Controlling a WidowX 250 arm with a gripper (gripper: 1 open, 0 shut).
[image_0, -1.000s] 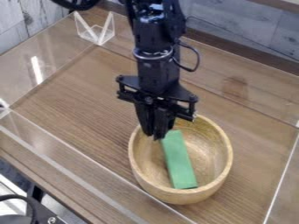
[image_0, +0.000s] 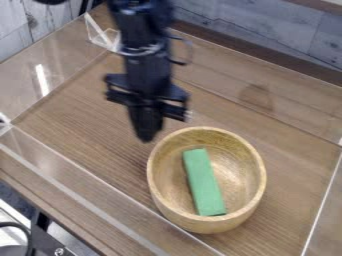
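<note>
A tan round bowl (image_0: 241, 188) sits at the lower right, holding a long green block (image_0: 203, 182) that lies lengthwise toward the viewer. My dark gripper (image_0: 140, 122) is raised above the table to the upper left of the bowl, apart from the block. It is blurred, so whether it is open or shut is unclear.
The wooden table (image_0: 80, 150) is clear to the left and behind. A pale wall runs along the back. A dark cable lies at the bottom left corner.
My gripper has moved up and to the left, away from the bowl. The green block now shows more fully inside the bowl.
</note>
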